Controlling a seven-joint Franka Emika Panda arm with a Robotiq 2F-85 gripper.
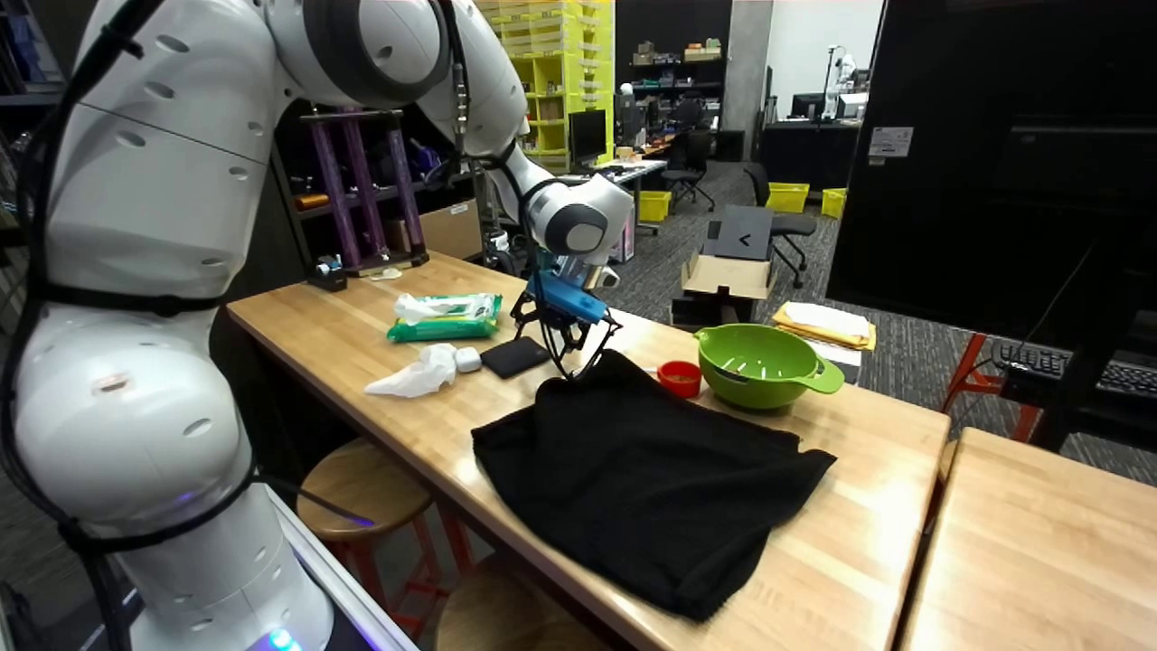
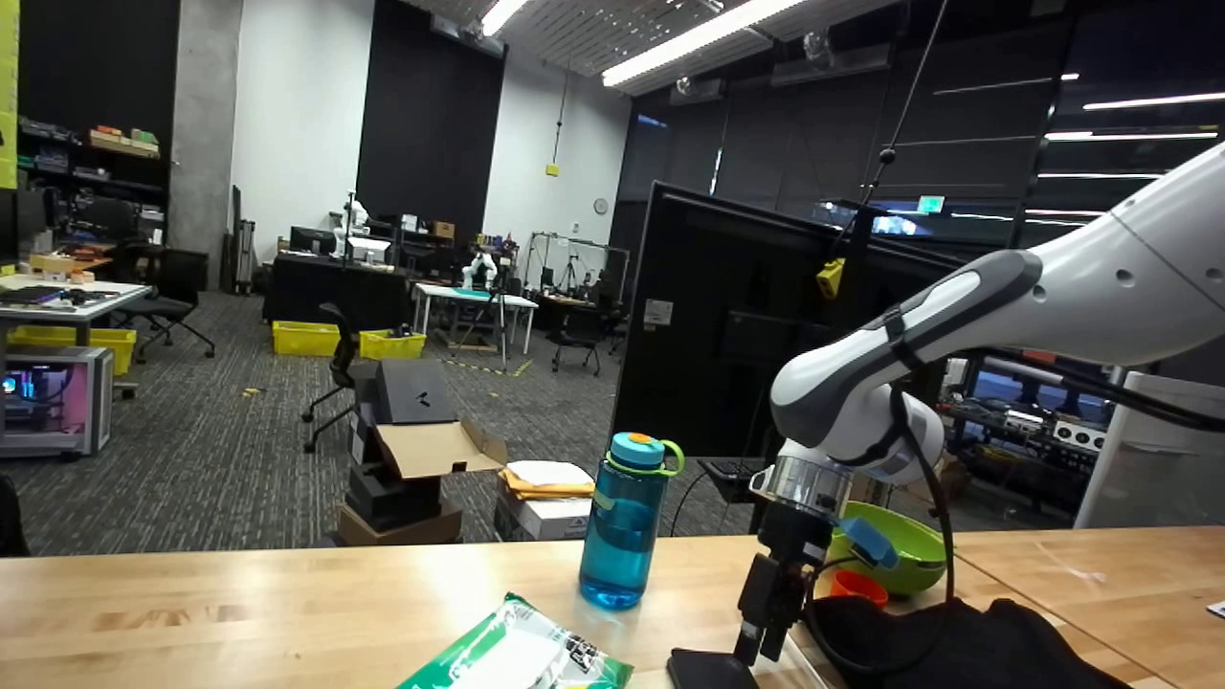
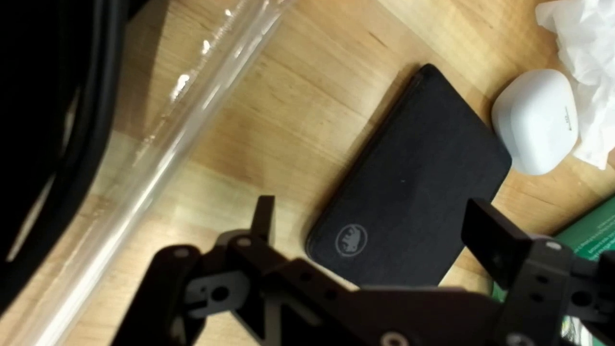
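Flat on the wooden table lies a thin black wallet-like case [image 3: 409, 184] with a small round emblem near one corner. My gripper is open over it in the wrist view, one fingertip off each side of the case and nothing between them held. From the second exterior view the gripper [image 2: 758, 655] points down at the far end of the case [image 2: 709, 670]. How far the fingertips are from the tabletop I cannot tell. In the first exterior view the case [image 1: 515, 357] sits just left of the gripper [image 1: 559, 331].
A white earbud case [image 3: 536, 121] and crumpled tissue [image 3: 594, 69] lie close by. Around are a clear tube [image 3: 173, 155], green wipes pack [image 1: 445, 325], blue bottle [image 2: 623, 528], black cloth [image 1: 662, 477], red cup [image 1: 680, 378] and green colander [image 1: 754, 369]. Bare table shows at right.
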